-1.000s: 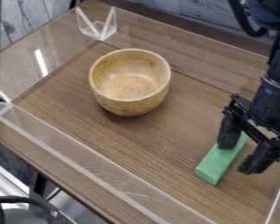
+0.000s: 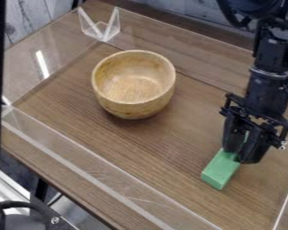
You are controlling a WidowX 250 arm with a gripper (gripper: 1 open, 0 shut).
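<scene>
A green rectangular block [image 2: 218, 172] lies on the wooden table [image 2: 134, 171] at the lower right. The black gripper [image 2: 239, 149] is directly over the block's upper end and hides that part of it. Whether its fingers are closed on the block or how far apart they stand is hard to see.
An empty wooden bowl [image 2: 133, 83] sits at the upper left of centre. A clear plastic piece [image 2: 98, 25] stands at the back left. Dark equipment shows at the lower left corner. The middle and front of the table are otherwise clear.
The gripper has turned and moved left onto the block's upper end, now covering more of it. The block stays in about the same place.
</scene>
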